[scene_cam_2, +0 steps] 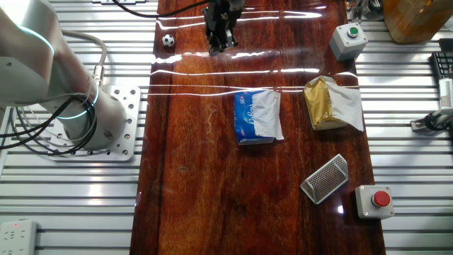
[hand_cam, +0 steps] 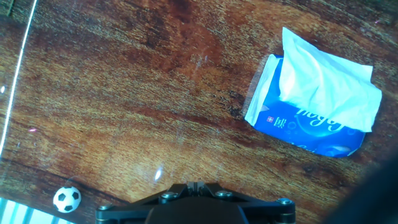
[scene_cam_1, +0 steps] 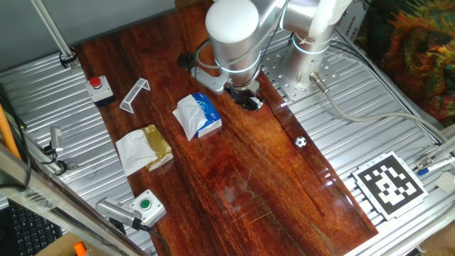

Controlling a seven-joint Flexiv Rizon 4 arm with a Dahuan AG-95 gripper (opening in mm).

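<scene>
My gripper (scene_cam_1: 254, 105) hangs over the wooden table on the robot-base side of the blue tissue pack. In the wrist view the fingertips (hand_cam: 196, 186) sit close together at the bottom edge, shut, with nothing seen between them. The blue tissue pack (hand_cam: 311, 127), a white sheet pulled out over it, lies to the upper right there, apart from the gripper. A gold tissue pack (scene_cam_2: 322, 106) with its own white sheet rests farther from the base. At the table's base-side edge lies a small black-and-white ball (hand_cam: 67, 199).
A perforated metal grater-like piece (scene_cam_2: 325, 178) stands on the far side of the table. Near it is a red-button box (scene_cam_2: 374, 202); a green-button box (scene_cam_1: 147, 207) sits at another part of that edge. The table (scene_cam_1: 234, 192) has a broad bare stretch in its middle.
</scene>
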